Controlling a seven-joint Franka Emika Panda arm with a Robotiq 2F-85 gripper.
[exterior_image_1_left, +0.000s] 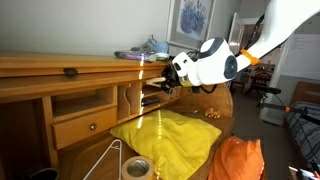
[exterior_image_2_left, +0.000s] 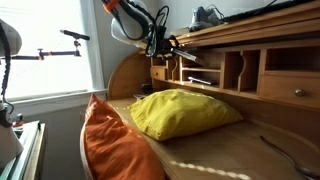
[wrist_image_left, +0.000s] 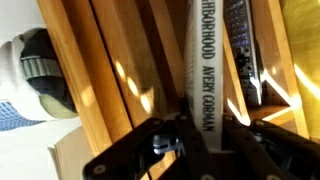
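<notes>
A white-spined book, lettered "AVERY CORMAN", stands between the fingers of my gripper in the wrist view. The fingers are shut on it, at its near end. In exterior view 1 my gripper is up at the desk's cubbyholes, below the top shelf. Exterior view 2 has the gripper beside the pale book, in front of the compartments. How far the book reaches into a compartment cannot be told.
The wooden desk hutch runs close beside the gripper. Below lie a yellow cushion and an orange cushion. A tape roll is on the desktop. A dark keyboard-like object sits beside the book.
</notes>
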